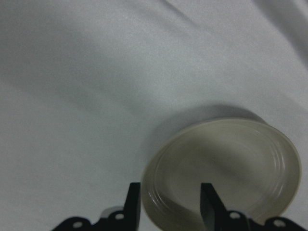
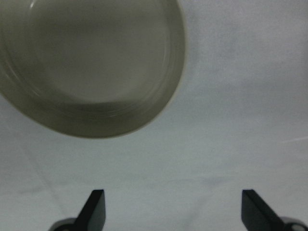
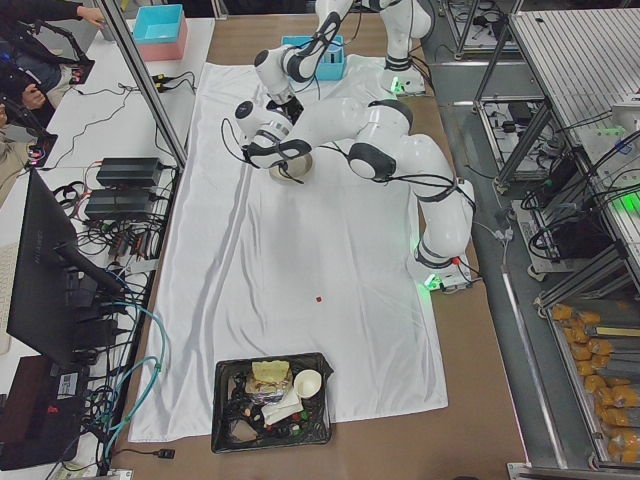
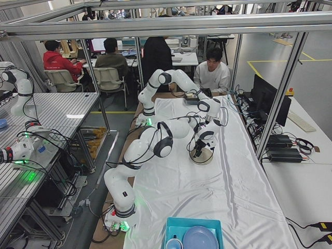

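Note:
A round beige plate [image 4: 202, 157] lies on the white cloth beneath both wrists, partly hidden by the arms in the camera views. In the left wrist view the plate [image 1: 231, 163] is at lower right, and my left gripper is open over its edge, one finger by the rim and the other over the inside. In the right wrist view the plate [image 2: 91, 72] fills the upper left, and my right gripper stands open below it over bare cloth, with nothing between its fingers.
A black tray [image 3: 220, 410] with assorted items lies at one end of the cloth, a blue bin [image 4: 171, 228] with dishes at the other. The long middle of the cloth is clear apart from the plate and a small red piece [image 3: 319, 299].

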